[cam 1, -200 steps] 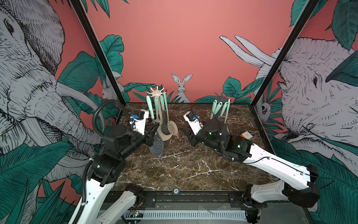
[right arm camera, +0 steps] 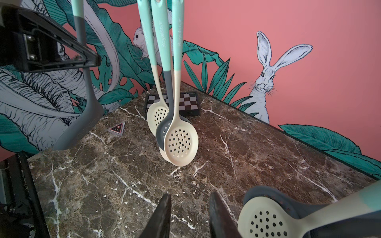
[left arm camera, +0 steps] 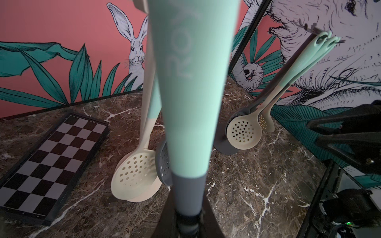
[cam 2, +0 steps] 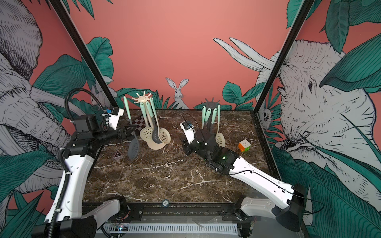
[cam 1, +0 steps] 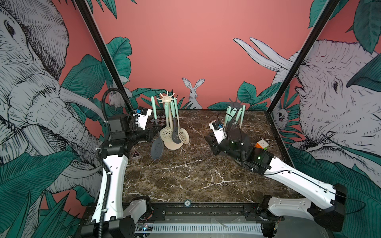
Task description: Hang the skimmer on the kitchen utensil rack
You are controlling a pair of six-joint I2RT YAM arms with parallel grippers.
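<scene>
My left gripper (cam 1: 150,130) is shut on a grey skimmer with a mint handle (left arm camera: 190,99), held upright at the left side of the left rack (cam 1: 166,97), its dark head (cam 1: 157,149) hanging below. That cream rack holds several mint-handled utensils with perforated heads (right arm camera: 180,142). My right gripper is in the middle right, in front of the grey right rack (cam 2: 210,104), with its fingers apart and nothing seen between them.
A checkered box (left arm camera: 53,162) lies at the back left, a small triangular piece (right arm camera: 116,129) at the left. A colored cube (cam 2: 244,145) lies at the right. The front middle of the table is clear.
My left gripper has moved left and back with the skimmer, whose handle now stands higher. My right gripper has moved slightly right.
</scene>
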